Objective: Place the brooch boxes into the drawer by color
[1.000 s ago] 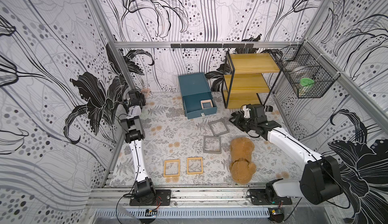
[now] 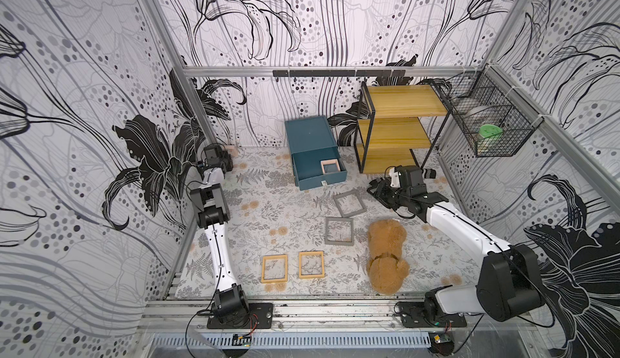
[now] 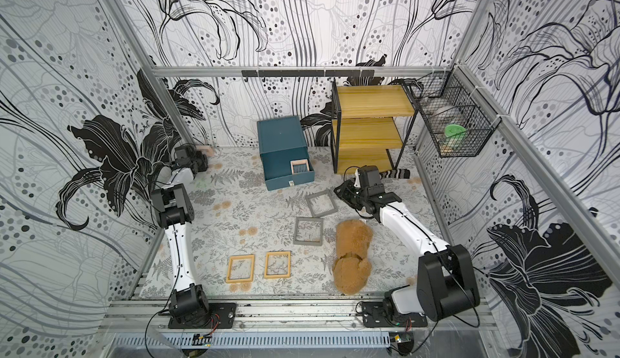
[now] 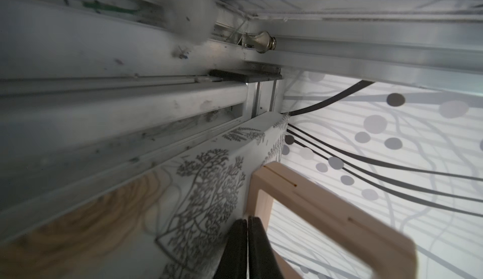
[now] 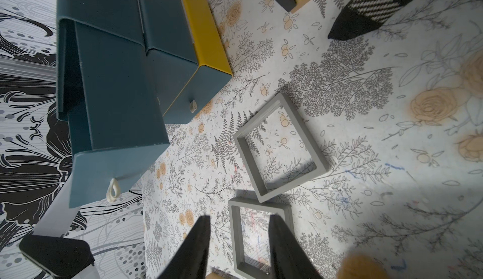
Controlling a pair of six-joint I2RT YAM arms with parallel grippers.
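A light pink brooch box (image 4: 327,213), frame-shaped, stands tilted at the far left edge of the table. My left gripper is shut with its fingertips together; the box is beyond and right of them, not between them. In the top right view only a sliver of this box (image 3: 205,150) shows past the gripper. Another pink box (image 2: 330,161) sits in the pulled-out teal drawer (image 2: 313,183). Two grey boxes (image 5: 250,167) and two yellow boxes (image 2: 274,256) lie on the table. My right gripper hangs open and empty above the grey boxes.
A brown plush toy (image 2: 386,248) lies front right of the grey boxes. Behind the right arm stands a wood-shelved rack (image 2: 403,99), with a wire basket (image 2: 490,109) on the right wall. Metal rails (image 4: 151,118) border the left gripper. The table's left middle is clear.
My left gripper's fingers just closed without catching the tilted light pink brooch box at the far left edge of the table. That box has turned, showing its opening.
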